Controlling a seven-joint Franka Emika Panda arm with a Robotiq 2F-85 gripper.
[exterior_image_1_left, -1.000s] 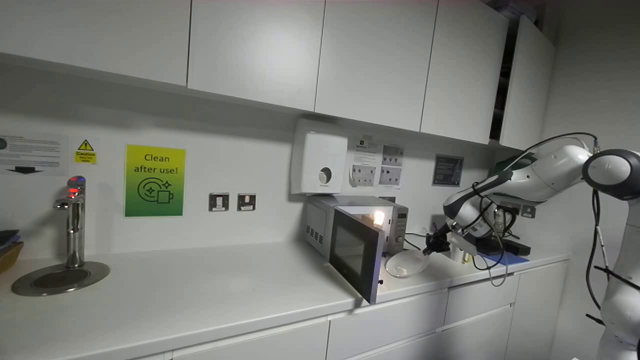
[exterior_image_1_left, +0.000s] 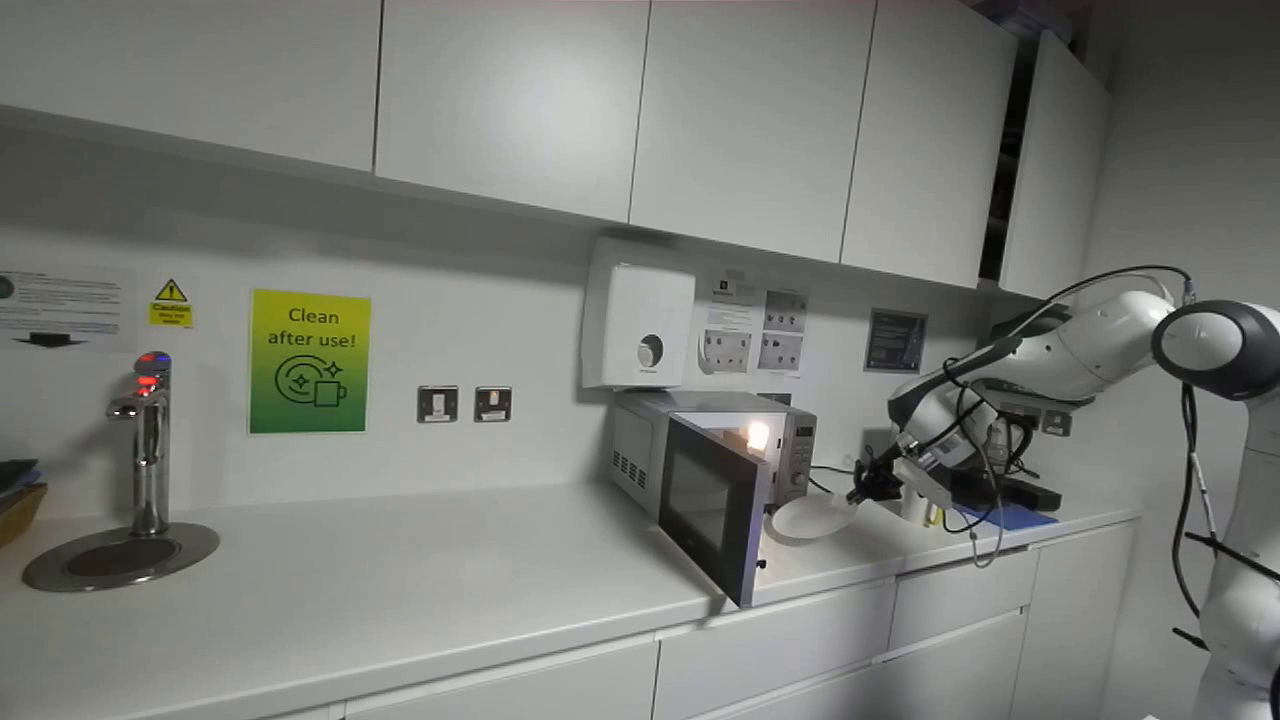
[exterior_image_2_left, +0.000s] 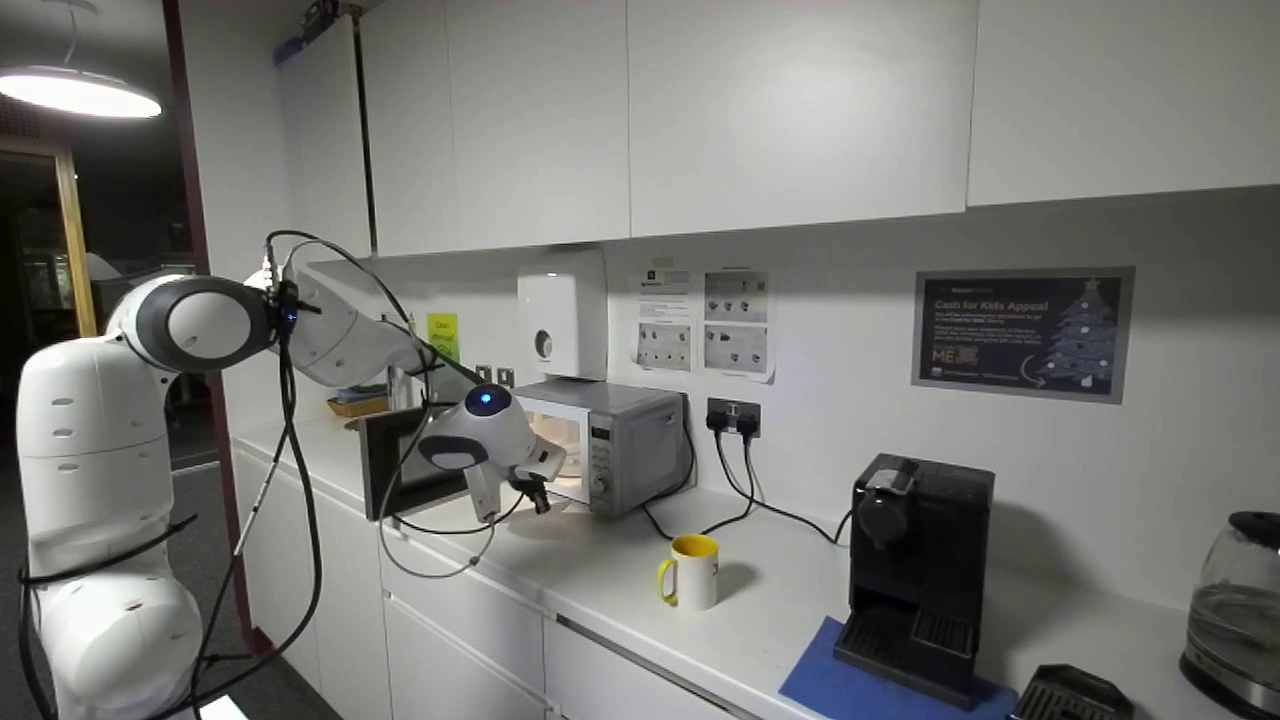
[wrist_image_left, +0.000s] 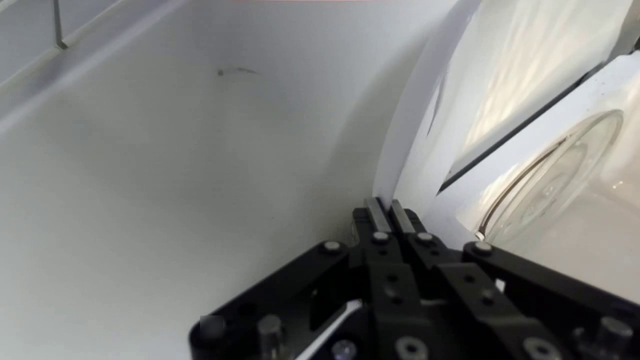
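A white plate or shallow bowl (exterior_image_1_left: 811, 517) is held above the counter in front of the open microwave (exterior_image_1_left: 744, 420). My gripper (exterior_image_1_left: 854, 496) is shut on its rim from the right. In the wrist view, the thin white rim (wrist_image_left: 412, 129) rises from between the closed fingertips of the gripper. The microwave door (exterior_image_1_left: 716, 506) stands swung out toward the room, left of the plate. The cavity is lit, and a glass turntable (wrist_image_left: 552, 186) shows inside it. In exterior view 2 the gripper (exterior_image_2_left: 536, 497) is near the microwave's front, where the plate is hard to make out.
A white mug with a yellow inside (exterior_image_2_left: 693, 574) stands on the counter right of the microwave. Farther right are a black coffee machine (exterior_image_2_left: 918, 570) on a blue mat (exterior_image_2_left: 822, 672) and a glass kettle (exterior_image_2_left: 1236, 612). Left of the microwave, the counter (exterior_image_1_left: 420, 576) has a chrome tap.
The plate has tipped so its inner face shows less, and it sits slightly higher. My wrist has turned a little; the microwave door stays open in the same place.
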